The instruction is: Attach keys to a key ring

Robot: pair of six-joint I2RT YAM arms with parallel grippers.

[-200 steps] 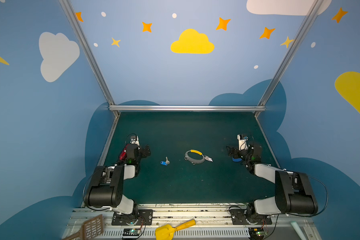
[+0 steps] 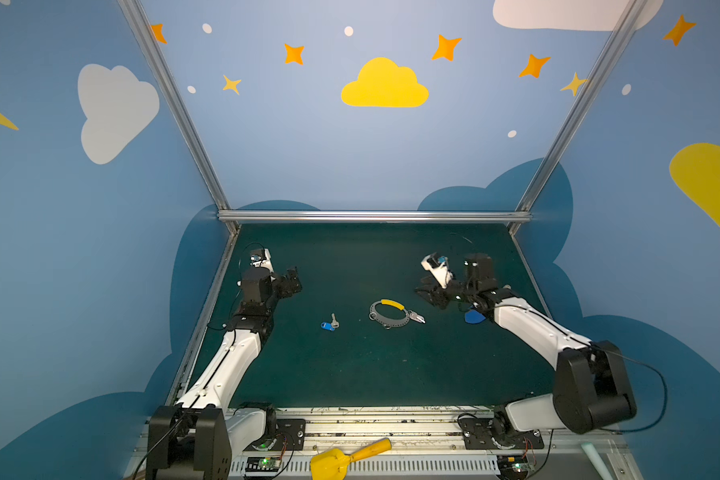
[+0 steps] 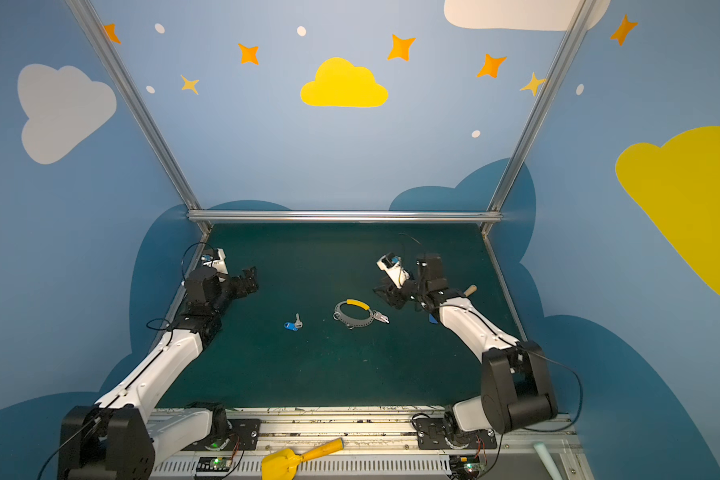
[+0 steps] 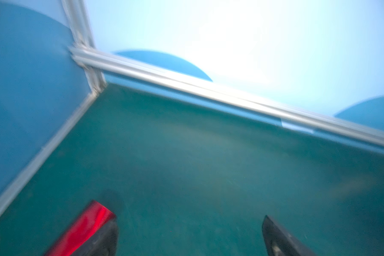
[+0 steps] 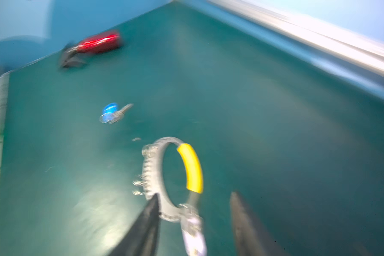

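A silver key with a blue tag (image 2: 329,323) lies on the dark green table, left of centre. The large key ring (image 2: 389,321), grey with a yellow sleeve, rests flat at mid-table, its metal clasp (image 5: 193,230) pointing right. My left gripper (image 2: 294,280) is raised at the table's left side, open, with only bare table between its fingers in the left wrist view. Above and behind the clasp end hovers my right gripper. Its fingers (image 5: 146,228) stand apart, and the ring and clasp show beyond them, not gripped.
A red cylindrical object (image 5: 100,42) lies by the left edge, close to my left arm. Under the right arm a blue object (image 2: 474,317) is partly covered. The back middle of the table is clear.
My right gripper has moved left, toward the ring. The left arm has stretched farther toward the back. Key and ring have stayed put.
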